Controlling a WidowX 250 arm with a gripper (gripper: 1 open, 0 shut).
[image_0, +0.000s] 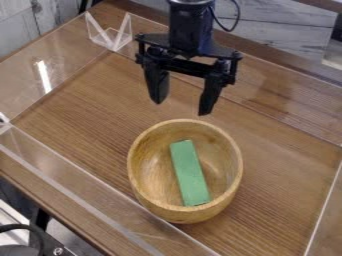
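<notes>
My black gripper hangs open at the upper middle of the camera view, its two fingers apart with nothing between them. Below it on the wooden table sits a tan round bowl with a green rectangular block lying inside it. The gripper is above and behind the bowl, apart from it.
The wooden table has free room left and right of the bowl. A clear plastic holder stands at the back left. Clear edging runs along the near and left sides, and a black cable shows at the lower left.
</notes>
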